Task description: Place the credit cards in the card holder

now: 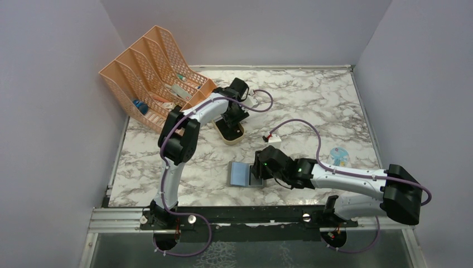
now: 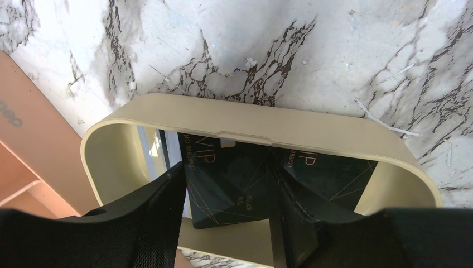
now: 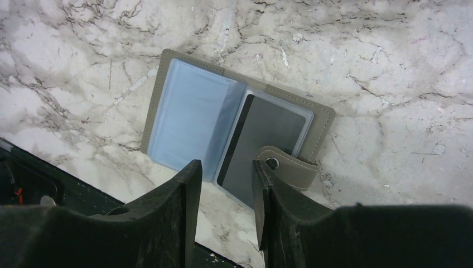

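Note:
Black cards marked VIP, one of them (image 2: 228, 192) between my left fingers in the left wrist view, lie in a cream oval container (image 2: 251, 117). My left gripper stands open over that container, with a gap between its fingertips; whether either one touches a card I cannot tell. On the front part of the table the grey card holder (image 3: 152, 114) is spread flat. A clear bluish sleeve (image 3: 192, 114) fills one half; the other bears a dark panel (image 3: 262, 131) and a snap flap (image 3: 290, 167). Over its near edge my right gripper is open and empty.
A peach slatted rack (image 1: 136, 70) with several items stands close behind the container. Paler cards (image 2: 159, 148) share the container with the black ones. Far to the right lies a light-blue round item (image 1: 339, 155). The marble table's back right is clear.

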